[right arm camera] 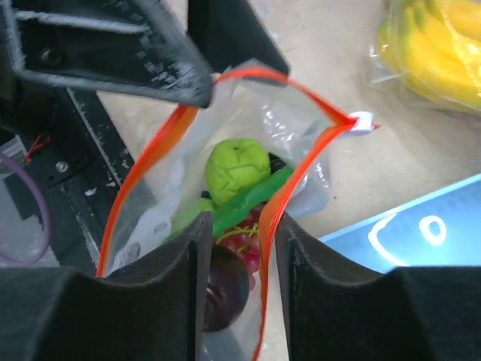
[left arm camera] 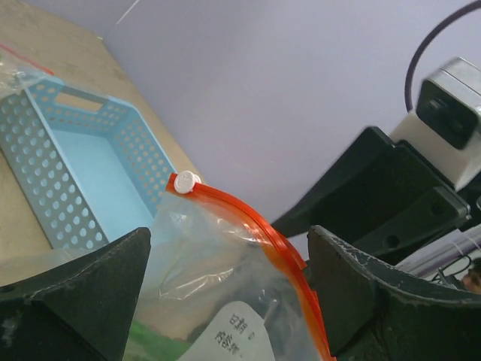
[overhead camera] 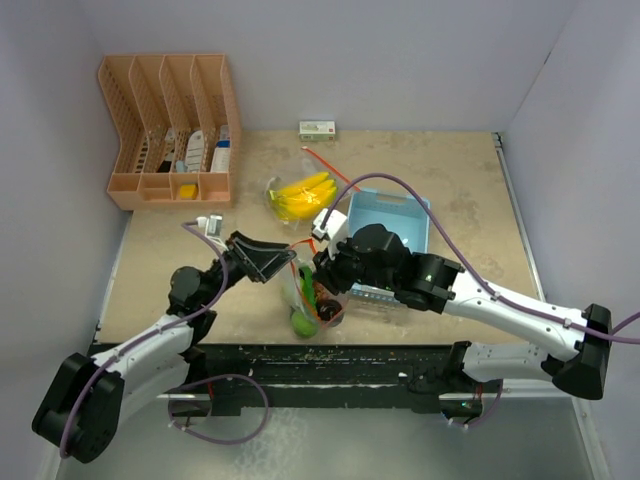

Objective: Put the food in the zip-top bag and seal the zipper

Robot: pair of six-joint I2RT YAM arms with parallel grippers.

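Observation:
A clear zip bag [overhead camera: 296,290] with an orange zipper rim [right arm camera: 274,214] stands mouth open. Inside show a green round fruit [right arm camera: 237,169], a long green vegetable [right arm camera: 252,198], red grapes [right arm camera: 242,244] and a dark purple item [right arm camera: 225,289]. My left gripper [overhead camera: 277,262] is open at the bag's left side, and in its wrist view the rim passes between its spread fingers. A white slider [left arm camera: 185,182] sits on the rim's end. My right gripper has its fingers apart, the near stretch of rim running between them, close to one finger.
Behind lies another clear bag holding yellow bananas [overhead camera: 304,197]. A light blue basket [overhead camera: 428,240] stands just behind the right gripper. At the back left is a tan organizer [overhead camera: 170,190], and a small box [overhead camera: 317,130] sits by the back wall. Table on the right is clear.

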